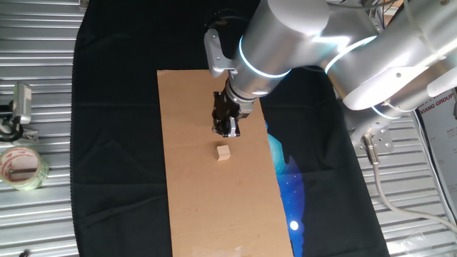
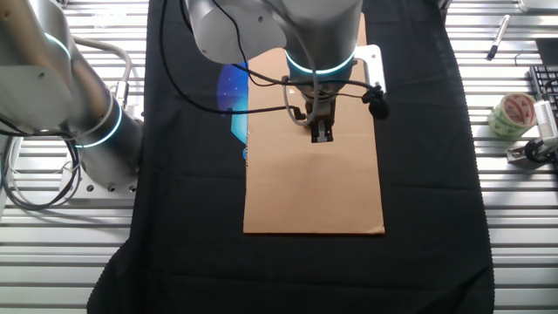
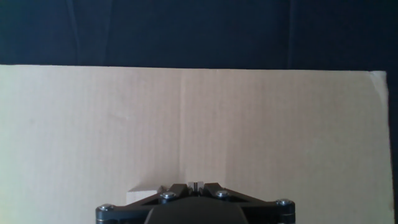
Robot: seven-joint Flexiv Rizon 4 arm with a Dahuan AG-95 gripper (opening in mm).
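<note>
A small light wooden block (image 1: 223,153) rests on the brown cardboard sheet (image 1: 207,207). My gripper (image 1: 232,135) hangs over the sheet, just behind the block in exterior view 1 and apart from it. In the wrist view the gripper is shut, its fingertips together and nothing seen between them. The block (image 3: 143,195) shows partly there, left of the fingertips and half covered by the finger linkage. From the other side, exterior view 2 has the gripper (image 2: 322,137) pointing down above the cardboard, while the block is hidden.
Black cloth (image 1: 118,157) surrounds the cardboard. Along one side of the sheet lies a blue printed shape (image 1: 289,193). A tape roll (image 1: 23,168) stands on the slatted metal table, well away. Loose cables (image 2: 209,109) hang about the arm. Much of the cardboard is bare.
</note>
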